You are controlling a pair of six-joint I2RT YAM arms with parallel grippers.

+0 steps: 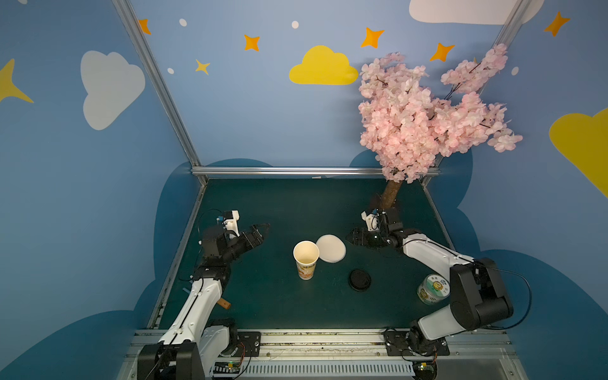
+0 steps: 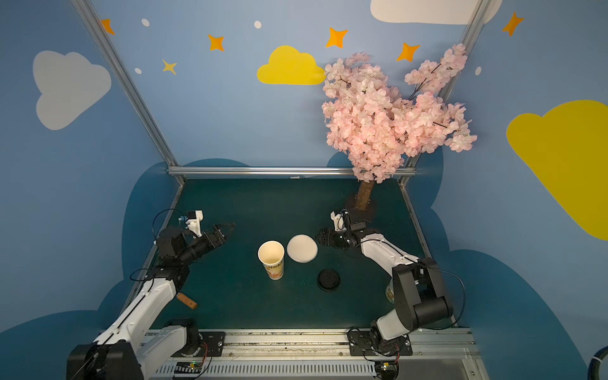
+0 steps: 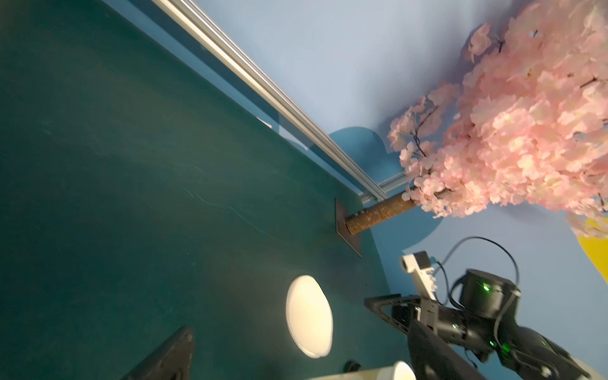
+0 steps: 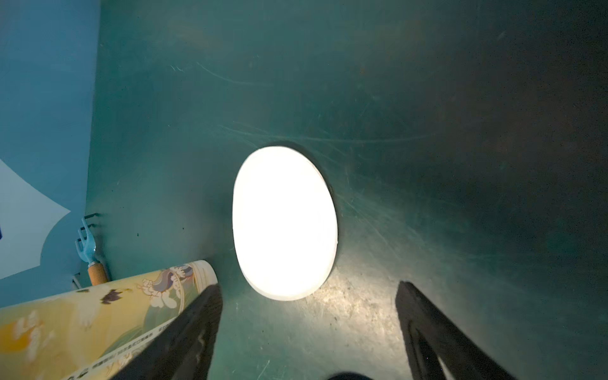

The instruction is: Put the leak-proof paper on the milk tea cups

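Note:
A tall paper cup [image 1: 306, 261] stands upright at the middle of the dark green table [image 1: 278, 202]. Right of it, the white leak proof paper disc [image 1: 330, 248] lies flat; the right wrist view shows it [image 4: 283, 221] between open fingers. My right gripper [image 1: 356, 237] hovers just right of the disc, open, holding nothing. My left gripper [image 1: 261, 231] is raised left of the cup, open and empty.
A black lid [image 1: 359, 280] lies front right of the cup. A decorated can [image 1: 433, 288] is at the right front, and a blossom tree [image 1: 390, 195] at the back right. A wooden-handled tool [image 4: 97, 273] lies at the left edge. The back middle is clear.

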